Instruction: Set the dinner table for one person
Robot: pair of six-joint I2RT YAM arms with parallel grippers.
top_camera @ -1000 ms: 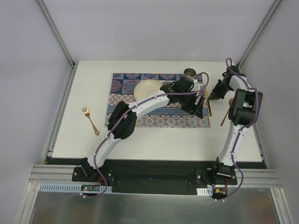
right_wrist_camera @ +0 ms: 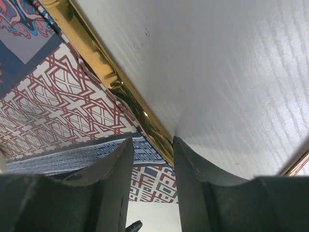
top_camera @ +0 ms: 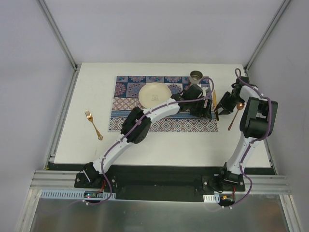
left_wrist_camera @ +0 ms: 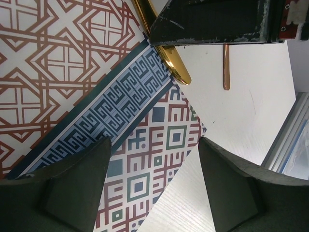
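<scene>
A gold knife (top_camera: 214,99) (right_wrist_camera: 99,63) lies along the right edge of the patterned placemat (top_camera: 130,124). My right gripper (top_camera: 219,107) is low over the knife's handle end, its fingertips part open and at the knife. My left gripper (top_camera: 206,111) hangs over the mat's right side, fingers apart with nothing between them, facing the knife. A cream plate (top_camera: 154,94) sits on the mat, a metal cup (top_camera: 195,76) at its back right. A gold fork (top_camera: 94,125) lies left of the mat, a spoon (top_camera: 234,117) to the right.
The white table is clear in front of the mat and around the fork (top_camera: 82,145). Both arms are close together at the mat's right edge, and the right gripper's body shows at the top of the left wrist view.
The right gripper has shifted, moving slightly down in the top view toward the knife's handle end. The left arm has moved slightly rightward.
</scene>
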